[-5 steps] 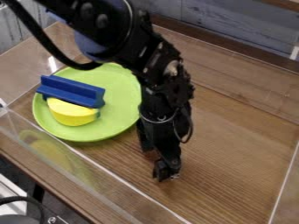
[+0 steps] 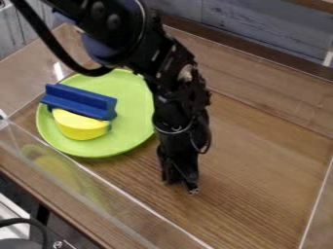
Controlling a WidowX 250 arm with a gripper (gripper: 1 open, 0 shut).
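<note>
The black gripper [image 2: 180, 180] points down at the wooden tabletop, just right of the green plate, with its tips low near the wood. It looks shut, with nothing visible between its fingers, though the dark tips are hard to make out. On the left side of the green plate [image 2: 130, 97] lie a blue bar-shaped block [image 2: 81, 100] and, in front of it, a yellow rounded piece [image 2: 81, 125].
Bare wooden tabletop [image 2: 267, 156] spreads right of the gripper. A clear transparent edge runs along the front left, with a dark cable below it. A grey plank wall stands at the back.
Over the last second the gripper has shifted slightly back, away from the front edge, and its tips look narrower. The plate and the pieces on it have not moved.
</note>
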